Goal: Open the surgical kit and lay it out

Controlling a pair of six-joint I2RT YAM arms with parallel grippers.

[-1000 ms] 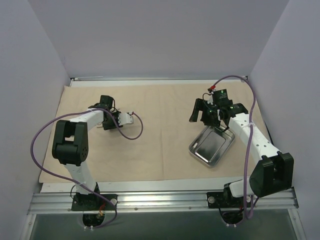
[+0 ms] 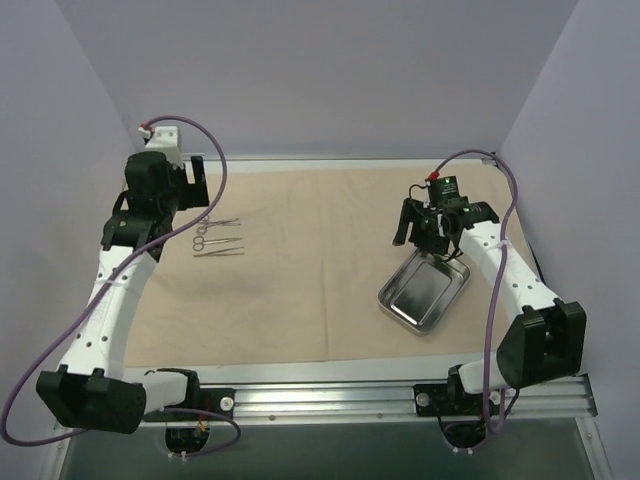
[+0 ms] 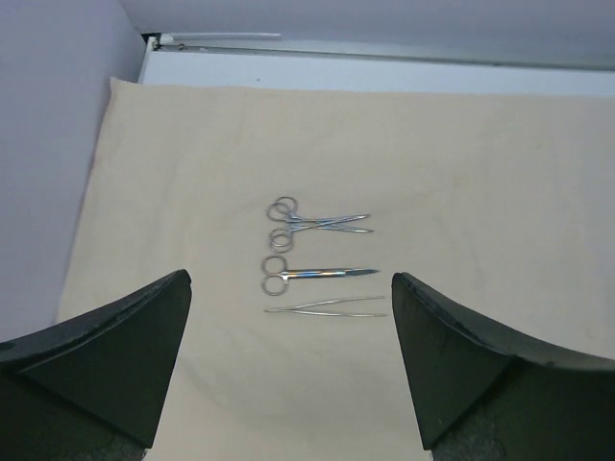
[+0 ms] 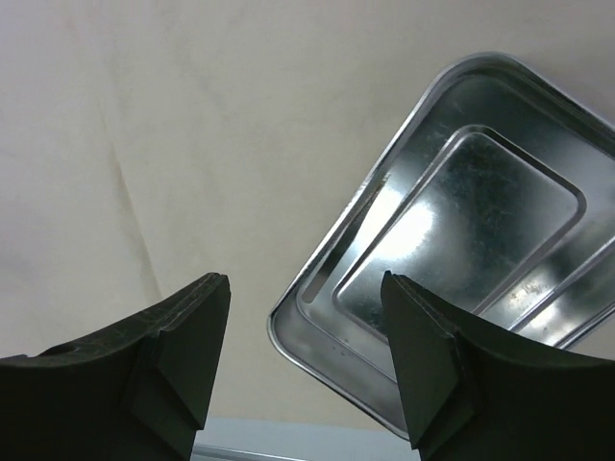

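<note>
Laid out on the beige cloth, in the left wrist view, are two ring-handled clamps [image 3: 327, 223] whose shafts touch or cross. Below them lie scissors [image 3: 312, 274] and then tweezers [image 3: 288, 309], all pointing right. My left gripper is raised above them, open and holding nothing. At the right of the cloth a shiny metal tray [image 4: 423, 106] rests at a slant; no instrument shows inside the part in view. Above the tray's far end hovers my right gripper, its fingers apart with only cloth and tray edge visible between them.
The cloth [image 2: 290, 290] is bare between the instruments and the tray. Grey walls [image 2: 40, 180] close in the left, right and back. Purple cables [image 2: 500, 270] loop beside both arms.
My left gripper has moved up and back from the instruments, uncovering them in the top view. My right gripper has shifted slightly right and its fingers have come closer together. The tray stays put.
</note>
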